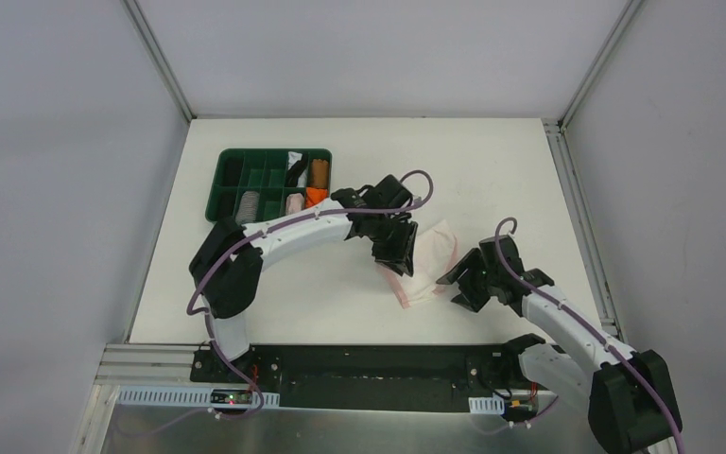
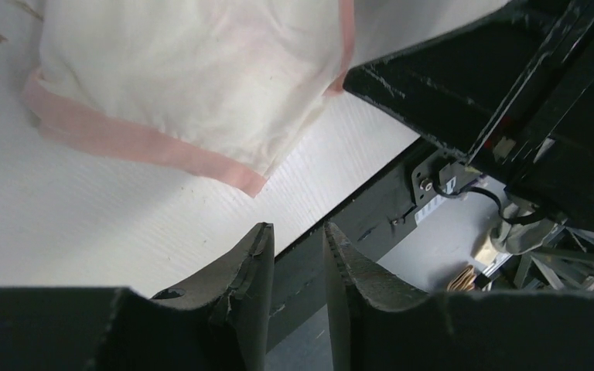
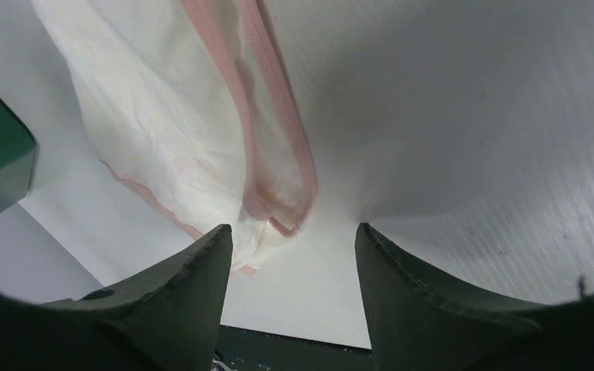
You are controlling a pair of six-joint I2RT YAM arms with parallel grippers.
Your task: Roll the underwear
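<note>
White underwear with pink bands (image 1: pixel 431 265) lies spread on the white table between my two grippers. In the left wrist view one pink-banded edge of the underwear (image 2: pixel 143 144) lies flat beyond my fingers. My left gripper is part open with nothing between its fingers, over the cloth's left side in the top view, hiding some of it. My right gripper stands wide open beside the cloth's right edge. A folded pink-trimmed corner of the underwear (image 3: pixel 254 202) shows ahead of its fingers, and I see nothing gripped.
A green divided box (image 1: pixel 269 156) stands at the back left, with several rolled or folded cloths in it. The left arm reaches across beside its front. Behind and to the right, the tabletop (image 1: pixel 482 161) is clear.
</note>
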